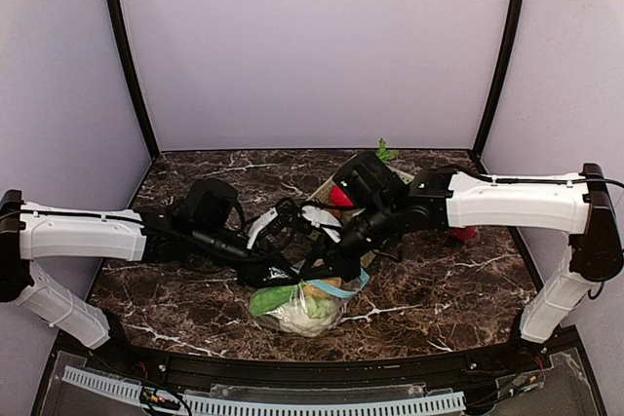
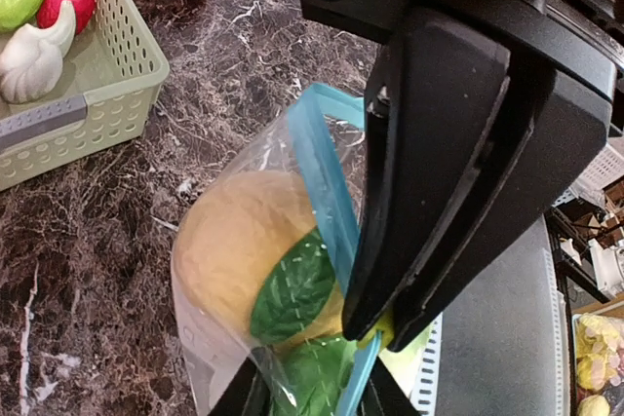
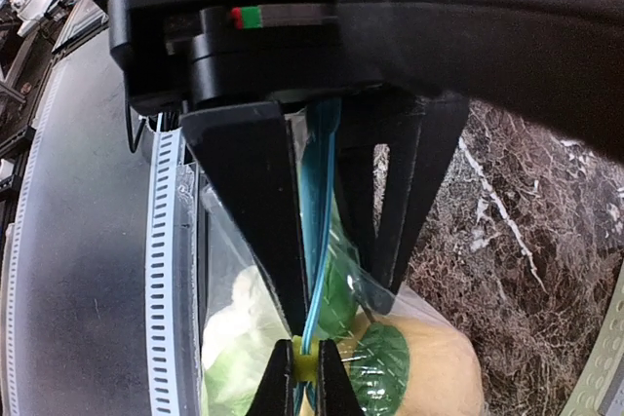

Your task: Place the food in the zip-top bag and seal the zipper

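The clear zip top bag [image 1: 310, 317] with its blue zipper strip [image 2: 330, 187] holds a round tan bread-like food [image 2: 239, 231], green leafy pieces [image 1: 273, 299] and something whitish. My right gripper is shut on the strip at a small yellow slider; the same pinch shows at centre right in the left wrist view. My left gripper straddles the strip beside it. Its fingers [image 3: 258, 221] stand apart on either side of the blue strip, as the right wrist view shows. In the top view both grippers nearly meet above the bag.
A pale basket [image 2: 117, 104] holding a green apple, a red fruit and a garlic bulb stands behind the bag, partly hidden by my right arm in the top view. Another red item [image 1: 463, 233] lies at right. The front table corners are clear.
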